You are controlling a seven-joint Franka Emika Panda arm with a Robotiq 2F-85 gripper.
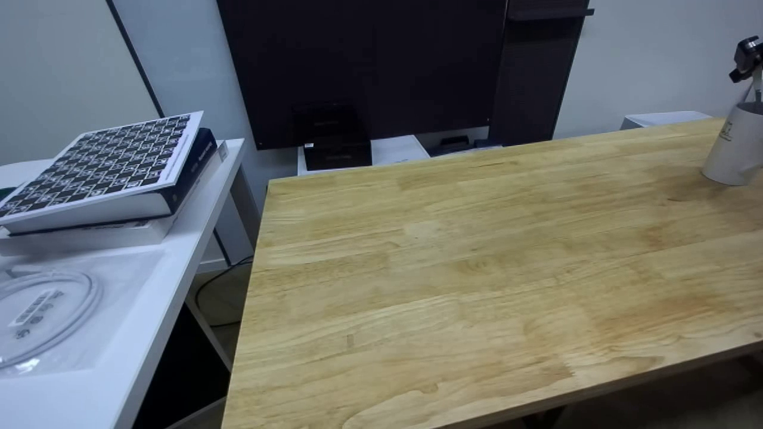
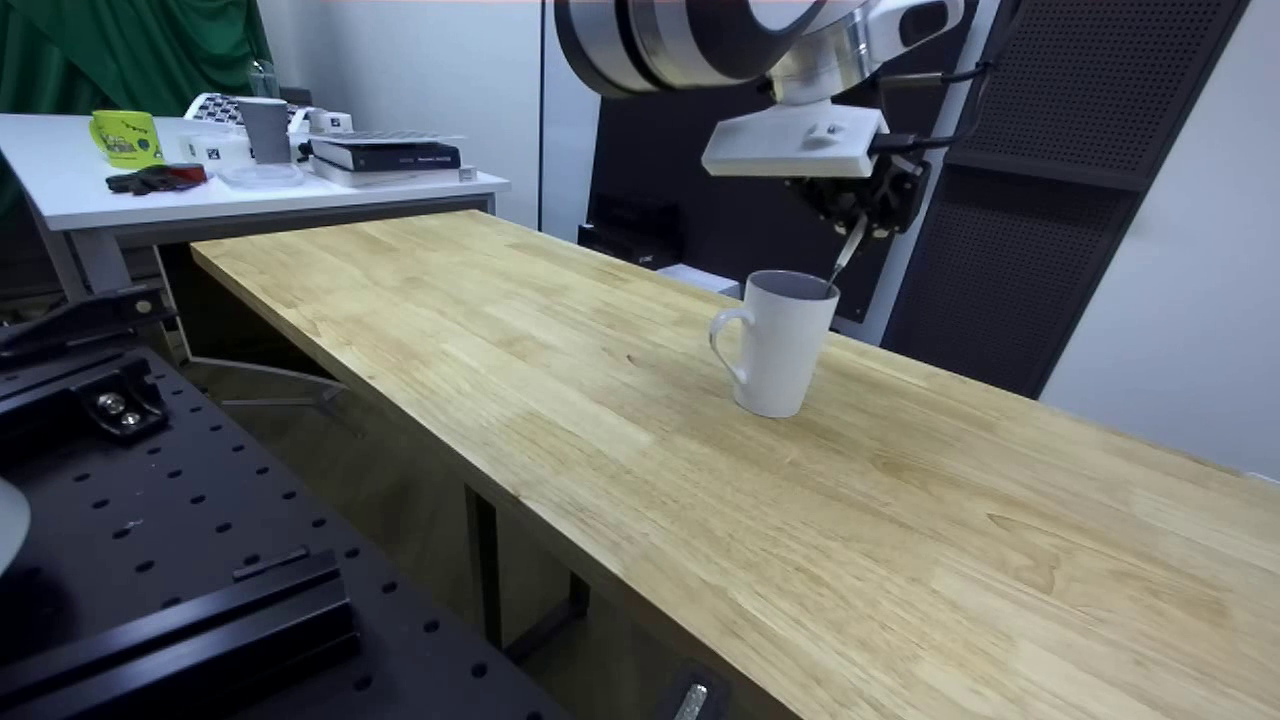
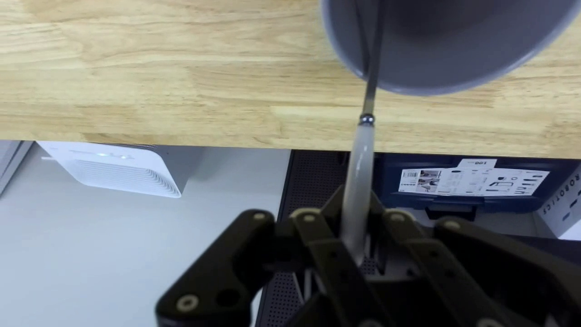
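Near the table's far edge stands a white mug (image 2: 782, 354) with a grey inside, upright on the wood; in exterior view 1 the mug (image 1: 734, 146) is cut by the right border. My gripper is shut on the pale handle of a thin utensil (image 3: 359, 174). Its metal shaft slants down over the rim into the mug, and its lower end is hidden inside. Exterior view 2 has the gripper (image 2: 857, 228) above and just beyond the mug, with the utensil (image 2: 848, 250) reaching from it into the opening.
The wooden table (image 1: 458, 286) is otherwise bare, with wide free room left of the mug. A white side table (image 2: 72, 168) holds books (image 2: 396, 156), a yellow-green mug (image 2: 126, 138) and a grey cup (image 2: 266, 130). Below the table's far edge are a white device (image 3: 114, 169) and a dark blue case (image 3: 490, 201).
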